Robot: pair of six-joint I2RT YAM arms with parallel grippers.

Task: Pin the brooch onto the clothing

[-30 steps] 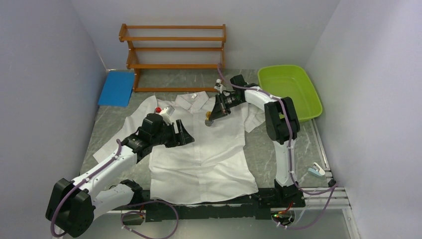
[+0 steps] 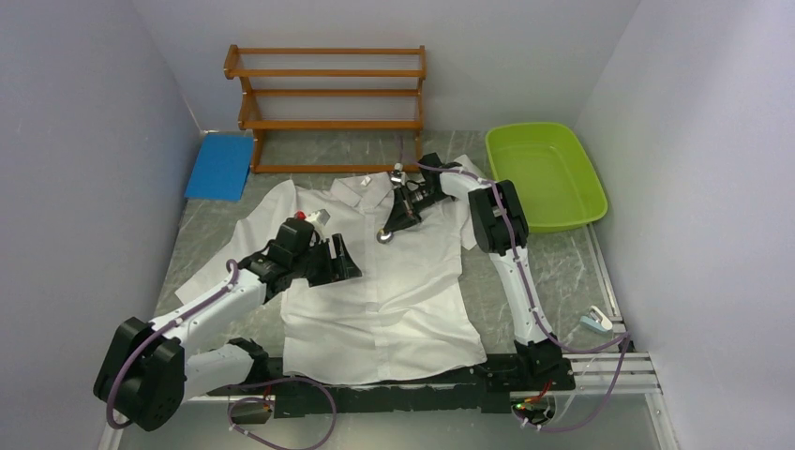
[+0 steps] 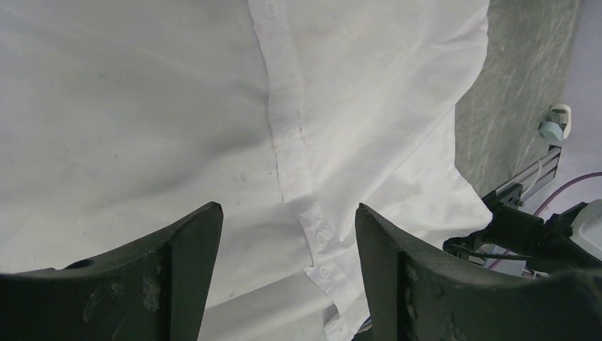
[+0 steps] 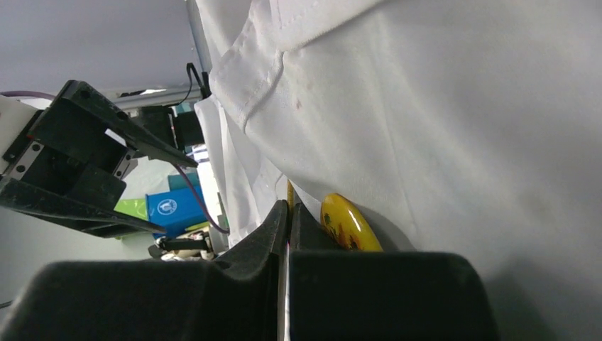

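Note:
A white shirt (image 2: 375, 309) lies flat, collar at the back, its button placket (image 3: 287, 142) showing in the left wrist view. My right gripper is shut at the upper shirt front, with a thin gold strip at its fingertips and a glossy yellow brooch (image 4: 348, 220) just beside them against the cloth; how much it grips is partly hidden. From above, a small round piece (image 2: 383, 236) shows at those fingertips. My left gripper (image 2: 337, 262) hangs open over the shirt's left middle, nothing between its fingers.
A wooden rack (image 2: 328, 124) stands at the back, a blue board (image 2: 217, 167) at back left, a green tub (image 2: 544, 169) at back right. A small white-blue object (image 2: 596, 319) lies at right. Grey walls close in both sides.
My right gripper has moved a little leftward over the shirt with the small round piece. My left arm has shifted only slightly.

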